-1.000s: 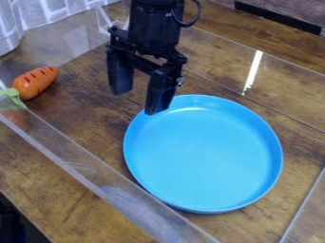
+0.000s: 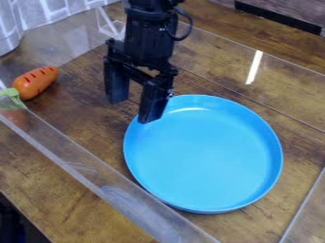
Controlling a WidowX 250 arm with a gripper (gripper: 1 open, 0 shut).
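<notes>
A black robot gripper (image 2: 135, 93) hangs over the wooden surface at the upper middle, its two fingers spread apart with nothing visible between them. Its right finger reaches down close to the upper-left rim of a large blue plate (image 2: 203, 152). At the left lies an orange toy carrot (image 2: 36, 82) with pale green leaves, apart from the gripper.
Clear acrylic walls border the wooden surface (image 2: 70, 133), one running diagonally along the lower left. A white cloth with a grey grid pattern (image 2: 10, 19) is at the top-left corner. Bare wood surrounds the carrot and lies right of the plate.
The gripper has shifted slightly left and down, with its right finger moving a little toward the left. The plate and carrot are unchanged.
</notes>
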